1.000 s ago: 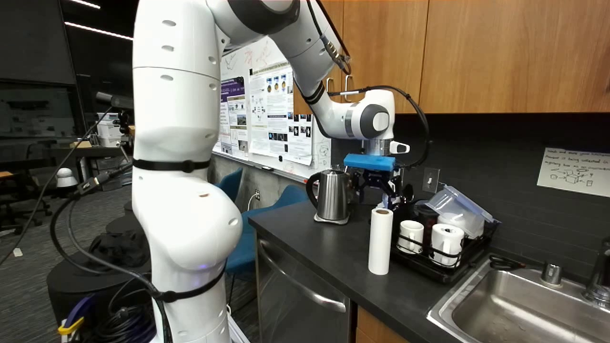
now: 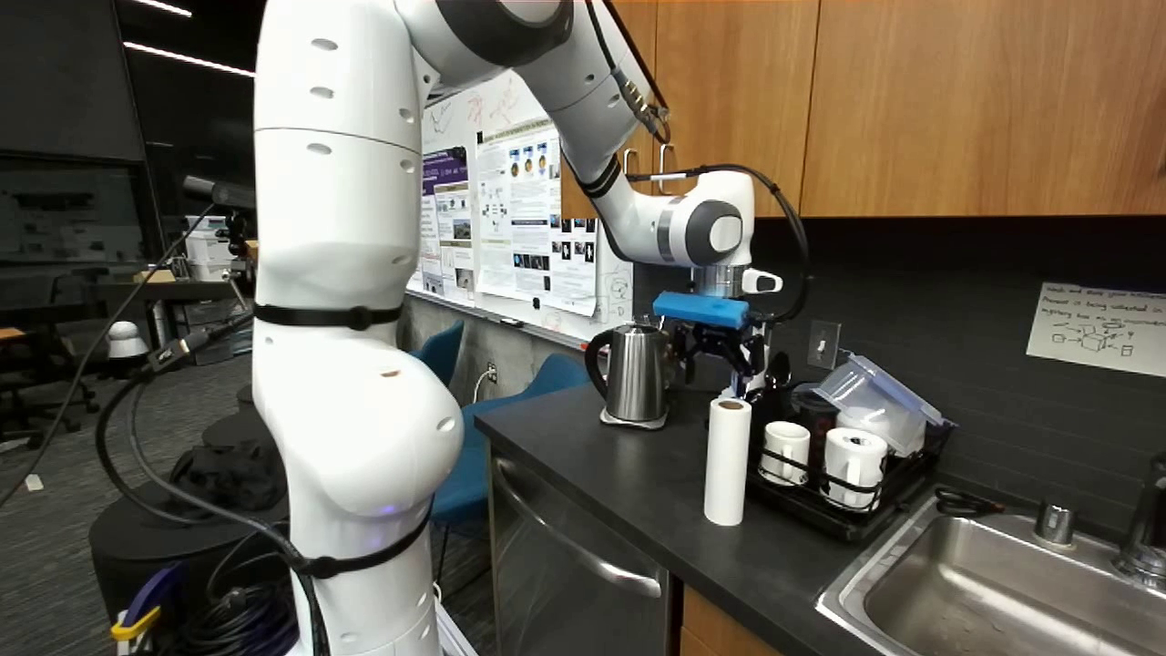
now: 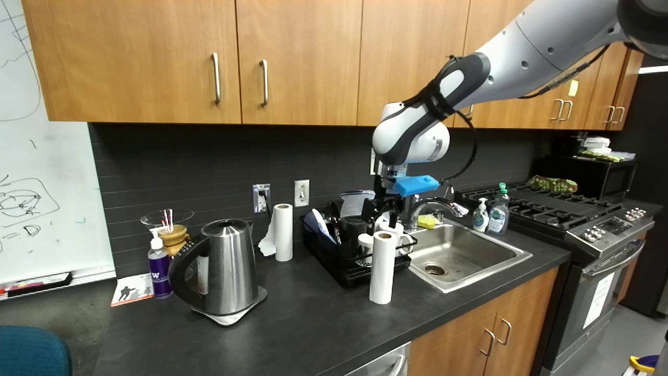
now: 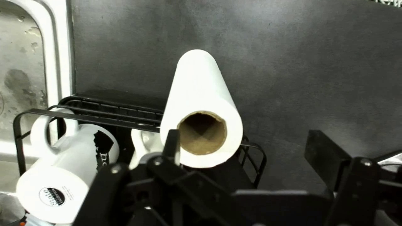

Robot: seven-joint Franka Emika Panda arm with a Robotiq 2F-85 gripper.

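A white paper towel roll [image 2: 727, 465] stands upright on the dark counter, just in front of the dish rack. My gripper [image 2: 721, 377] hangs above and behind the roll, pointing down. In the wrist view the gripper has its two fingers spread wide, with nothing gripped. The roll [image 4: 201, 83] shows its cardboard core there, nearer the left finger, and the right finger [image 4: 324, 158] stands well clear of it. From the other side, the roll [image 3: 383, 269] partly hides the rack and the gripper's lower parts.
The black dish rack [image 2: 847, 529] holds white mugs [image 2: 855, 470] and a clear container [image 2: 874, 399]. To its right is the sink [image 3: 463, 257]. A steel kettle [image 3: 228, 269] and a second towel roll [image 3: 283, 233] stand leftward. The counter's front middle is clear.
My gripper has shifted very slightly to the left in exterior view 1. The towel roll, rack and kettle have stayed put.
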